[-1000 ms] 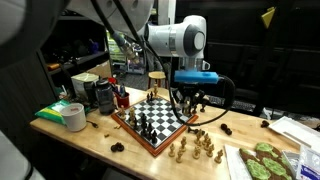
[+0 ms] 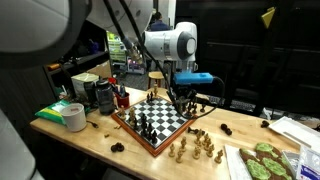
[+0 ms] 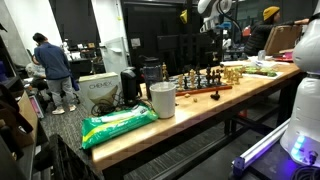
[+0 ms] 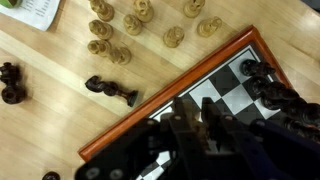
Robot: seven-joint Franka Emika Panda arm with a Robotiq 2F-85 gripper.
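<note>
The chessboard [image 2: 158, 122], brown-framed with dark and light squares, lies on the wooden table. My gripper [image 2: 187, 103] hangs low at its far right side. In the wrist view the dark fingers of the gripper are over the board's edge squares, close together around a small piece that is mostly hidden. Dark pieces [image 4: 285, 98] stand on the board to the right. A dark piece [image 4: 112, 89] lies on its side off the board, and light pieces [image 4: 143, 10] stand beyond the frame.
Several light pieces [image 2: 197, 149] stand on the table in front of the board's right side. A white mug [image 2: 74, 117] and dark containers [image 2: 105, 97] are on the left. A green-patterned mat [image 2: 262, 164] and a white tray [image 2: 296, 132] lie on the right.
The arm's head and gripper have shifted slightly left, towards the board. The pieces and the board appear to stay where they were.
</note>
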